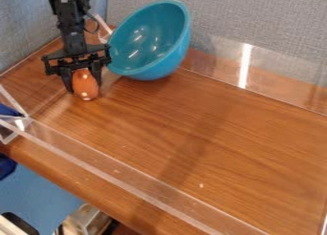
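Note:
The black gripper (pixel 79 72) is low over the wooden table at the left, its fingers around an orange egg-shaped object (pixel 86 84). Whether the fingers press on it cannot be made out. A large teal bowl (pixel 149 48) sits just right of the gripper, toward the back, tilted with its opening showing.
A grey wall (pixel 255 33) stands behind the wooden table (pixel 217 153), which is clear across its middle and right. Clear edging runs along its sides. A dark blue item (pixel 7 115) lies at the left edge.

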